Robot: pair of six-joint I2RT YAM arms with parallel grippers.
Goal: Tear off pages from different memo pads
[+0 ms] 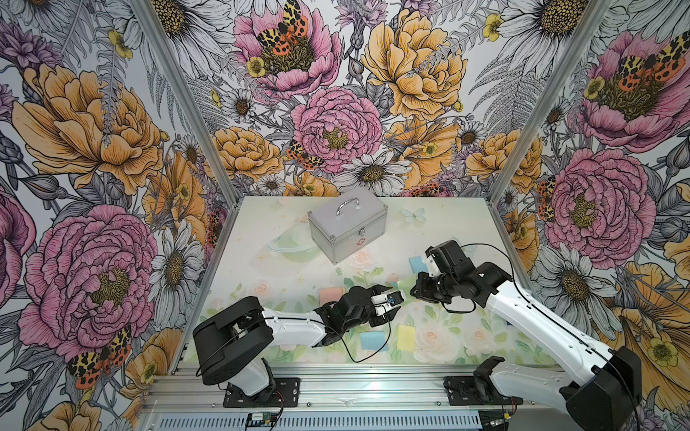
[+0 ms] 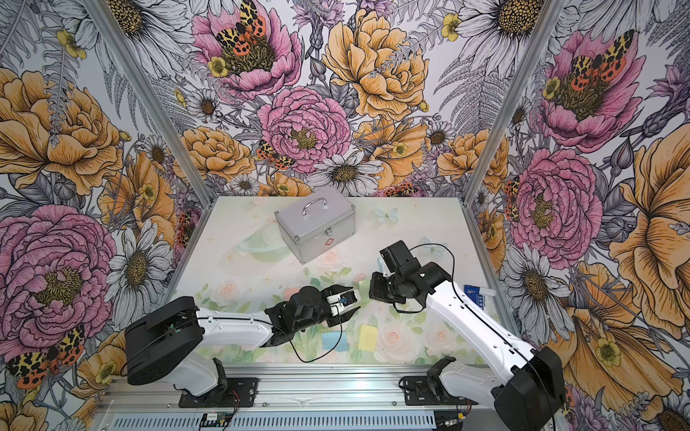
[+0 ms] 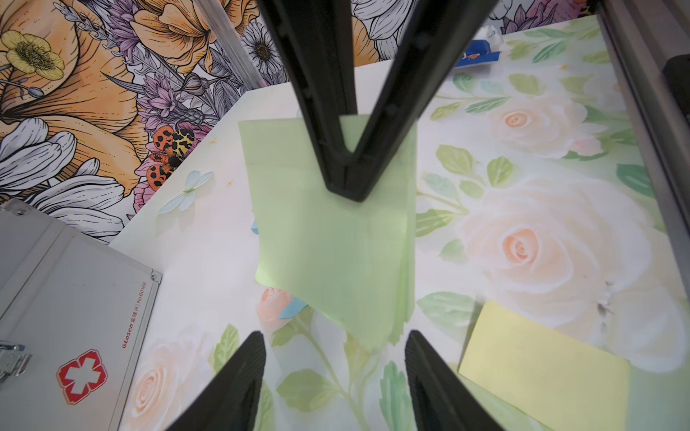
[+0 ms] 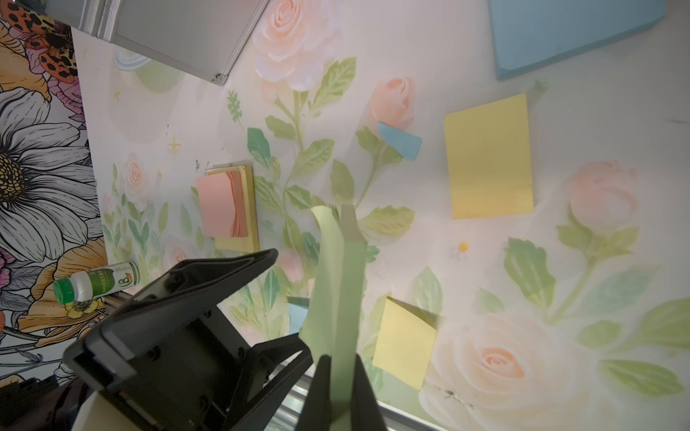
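Note:
A light green memo pad (image 3: 323, 244) hangs above the table, with my right gripper shut on its upper part. In the right wrist view, a pale green top page (image 4: 328, 251) curls away from the pad's edge. My left gripper faces the pad's lower edge from the left. Its fingers (image 3: 240, 391) stand open, with no paper seen held between them. Yellow paper (image 4: 404, 341) and blue paper (image 1: 373, 339) lie near the table's front. Behind them are a yellow pad (image 4: 488, 158), a blue pad (image 4: 575, 32) and a blue piece (image 4: 399, 140).
A grey metal box (image 1: 348, 222) stands at the back. Pink paper (image 4: 219, 204) lies on a yellow pad at the left. A green-capped bottle (image 4: 97, 281) and a blue-and-white packet (image 2: 478, 294) are near the sides. Open table surface lies right of the box.

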